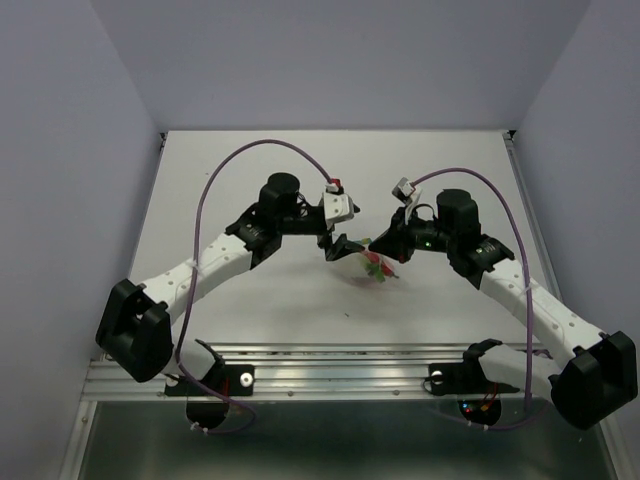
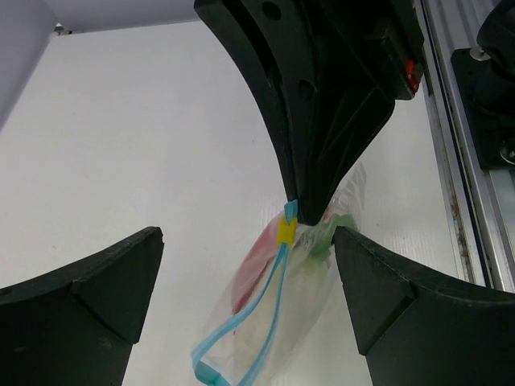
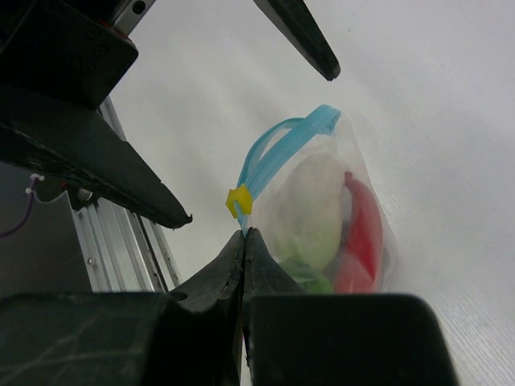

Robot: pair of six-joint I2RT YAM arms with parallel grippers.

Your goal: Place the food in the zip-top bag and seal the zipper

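The clear zip top bag [image 3: 386,233] has a blue zipper strip [image 3: 278,157] and a yellow slider [image 3: 240,199]. Red and pale green food [image 3: 362,229] lies inside it. My right gripper is shut on the bag's edge at the end of the strip, right beside the slider. From the left wrist view, the strip [image 2: 241,318] runs from those fingertips toward the camera as two separated bands, with a gap between them. My left gripper [image 1: 357,229] stands open, its fingers [image 2: 121,281] apart on either side of the bag's mouth and not touching it.
Bare white table [image 1: 240,160] surrounds the bag on all sides. A metal rail [image 1: 330,355] runs along the front edge. Both grippers are close together over the table's middle. Grey walls [image 1: 70,200] stand to the sides and back.
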